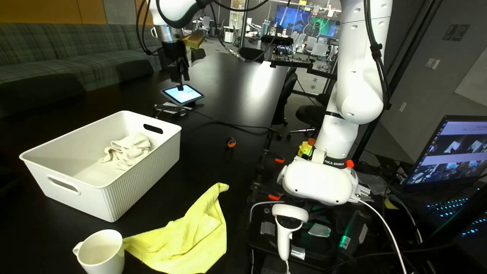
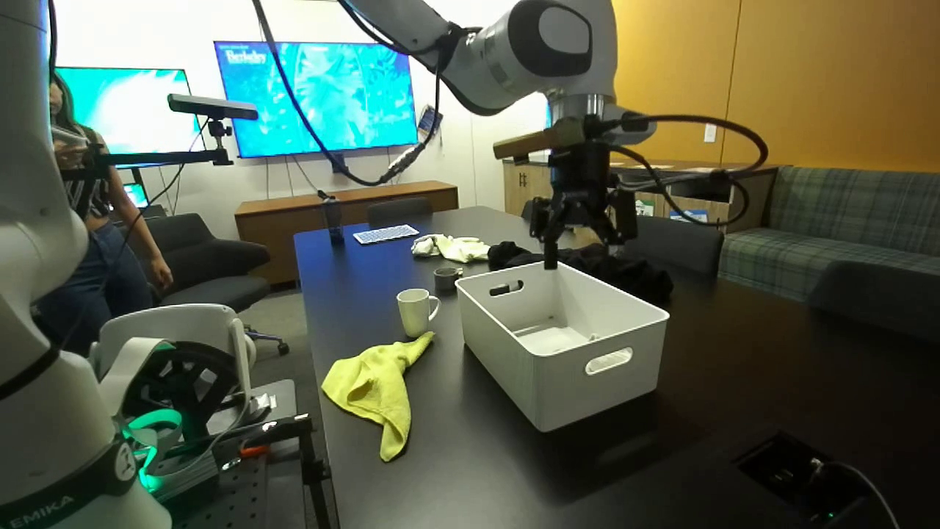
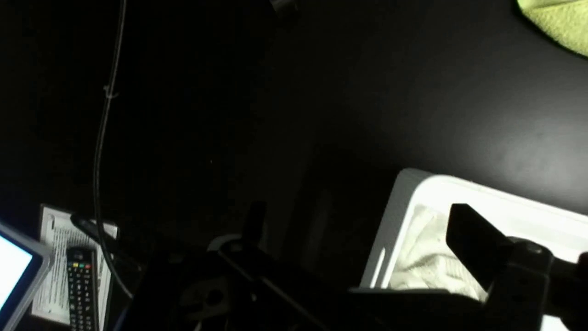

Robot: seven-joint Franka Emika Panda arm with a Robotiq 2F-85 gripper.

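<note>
My gripper [image 2: 585, 247] hangs in the air above the dark table, its fingers apart and nothing between them. A white bin [image 1: 143, 184] stands on the table, with a crumpled off-white cloth [image 1: 128, 150] at one end inside it. From the wrist, one corner of the bin [image 3: 380, 248] shows at the lower right, and the right finger [image 3: 475, 242] overlaps the cloth [image 3: 432, 259] in the picture. A yellow cloth [image 1: 191, 237] lies spread beside the bin, close to a white mug [image 1: 102, 253]. The table below the left finger is very dark.
Past the bin sit a tablet [image 1: 183, 94] and a remote [image 3: 81, 284], with a cable [image 3: 99, 154] running across the table. A small orange-ended object [image 1: 231, 143] lies near the edge. Dark fabric [image 2: 608, 272] and a dark cup [image 2: 446, 278] are at the opposite end.
</note>
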